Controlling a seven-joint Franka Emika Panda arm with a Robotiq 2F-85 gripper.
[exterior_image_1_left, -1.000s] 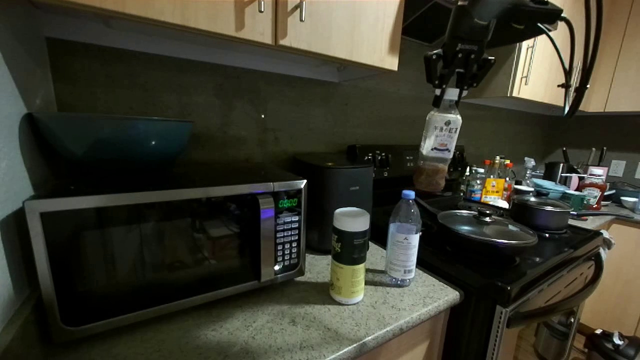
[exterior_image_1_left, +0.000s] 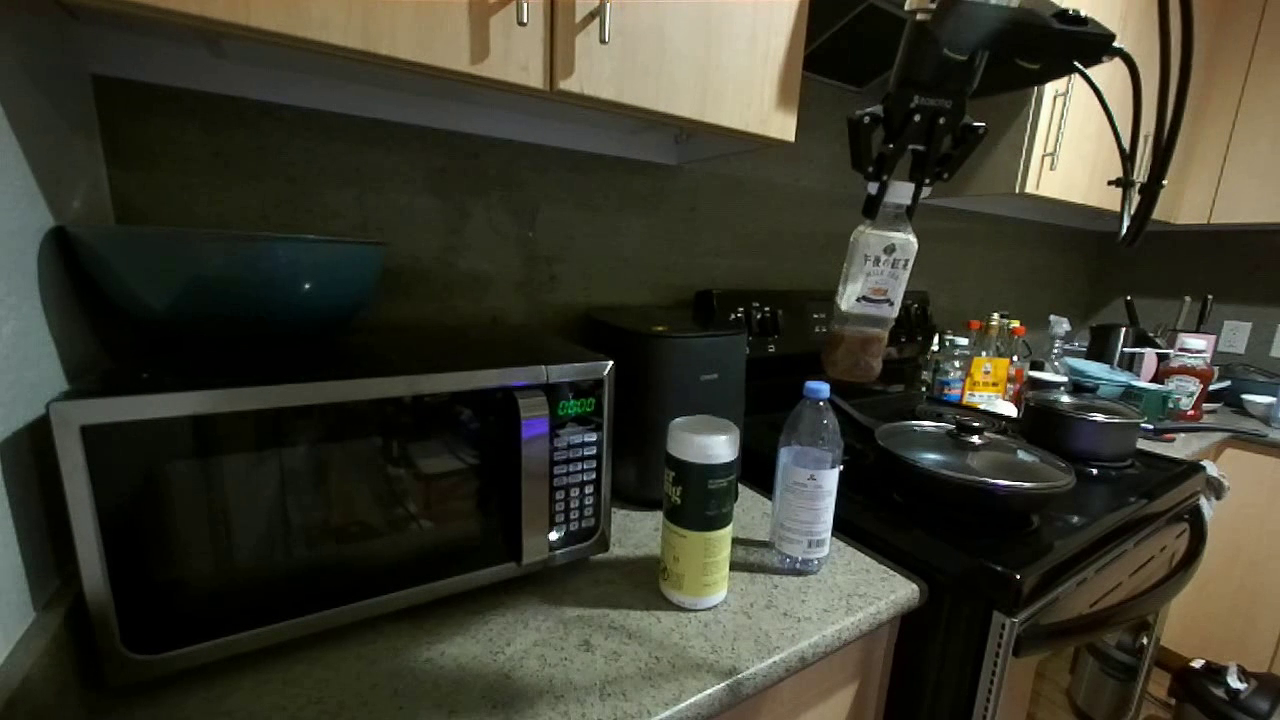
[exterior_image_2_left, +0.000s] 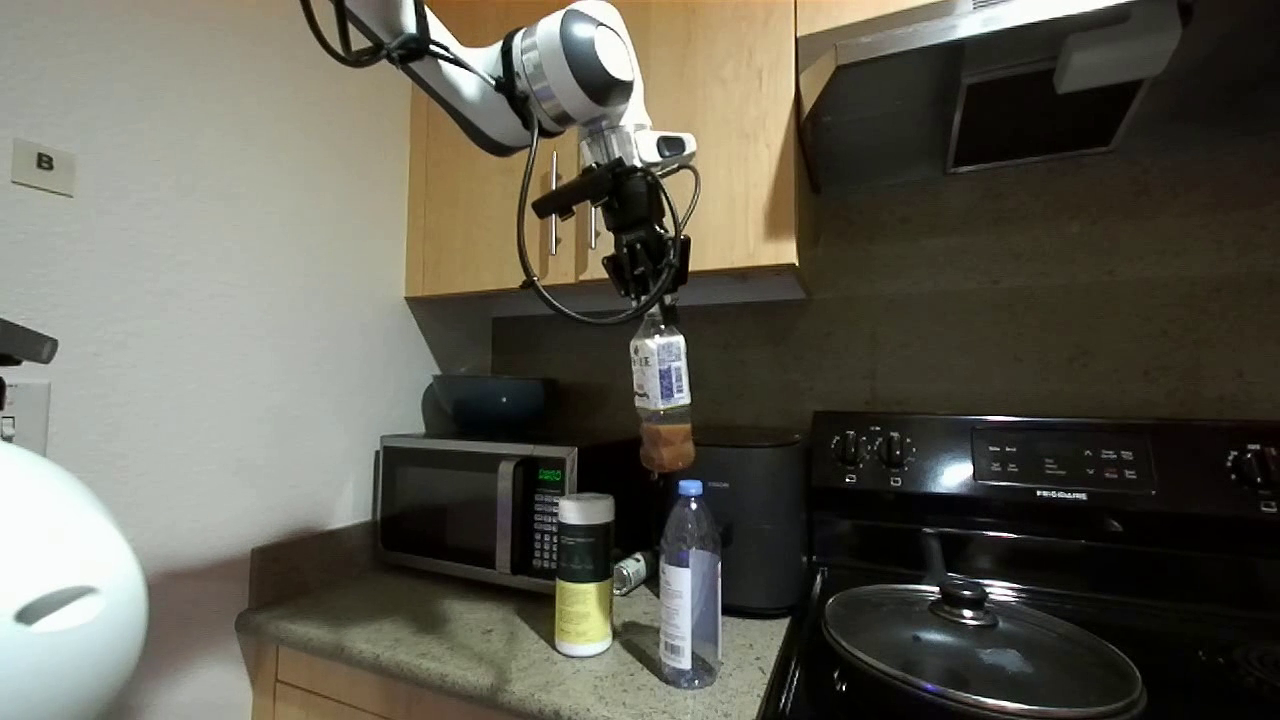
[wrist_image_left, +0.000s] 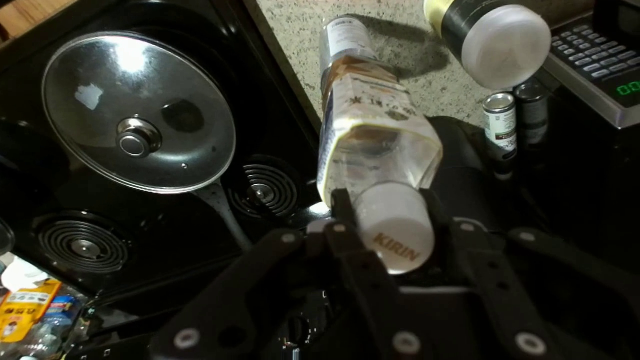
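Observation:
My gripper (exterior_image_1_left: 897, 192) is shut on the white cap of a clear milk tea bottle (exterior_image_1_left: 879, 270), which hangs slightly tilted in the air with brownish liquid at its bottom. In the wrist view the bottle's white cap (wrist_image_left: 395, 228), marked KIRIN, sits between the fingers. A clear bottle with a blue cap (exterior_image_1_left: 806, 480) stands upright on the counter (exterior_image_1_left: 768, 648), near its right end. To the left of it is a yellow and black canister with a white lid (exterior_image_1_left: 699, 512). The hanging bottle is above the level of both and touches neither.
A microwave (exterior_image_1_left: 336, 504) fills the counter's left side, with a teal bowl (exterior_image_1_left: 228, 276) on top. Behind the canister is a black appliance (exterior_image_2_left: 750, 522), and a small can (wrist_image_left: 500, 120) lies near it. The stove (exterior_image_1_left: 948, 540) on the right carries a lidded pan (exterior_image_1_left: 974, 454).
My gripper and the milk tea bottle it holds have shifted very slightly left and down in exterior view 1. The things on the counter have stayed in place.

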